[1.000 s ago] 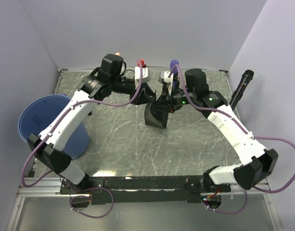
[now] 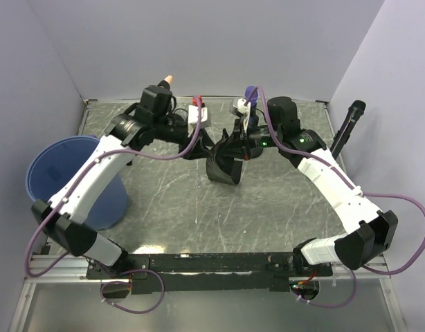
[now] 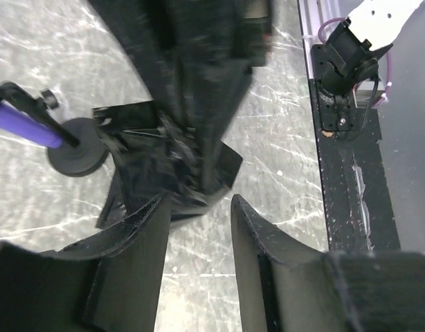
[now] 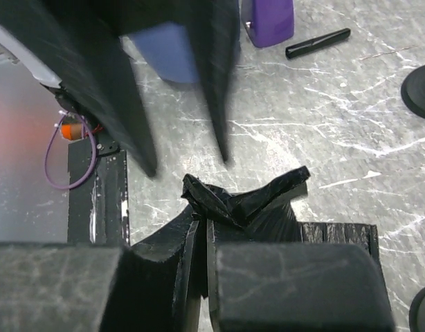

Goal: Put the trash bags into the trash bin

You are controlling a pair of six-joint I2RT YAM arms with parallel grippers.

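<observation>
A black trash bag [image 2: 225, 168] rests crumpled mid-table under both grippers. My left gripper is open just beside it, its black fingers above the bag in the left wrist view. My right gripper has its fingers close together on the bag's gathered top, a twist of plastic rising between them in the right wrist view. The blue trash bin [image 2: 113, 207] stands at the table's left side.
A purple cylinder on a round black base [image 3: 29, 128] stands behind the bag. A purple object [image 4: 271, 21] and a black pen [image 4: 316, 45] lie nearby. The table's front part is clear.
My left arm has drawn back a little to the left, away from the bag. The right arm is nearly unchanged, and the bag has shifted only slightly.
</observation>
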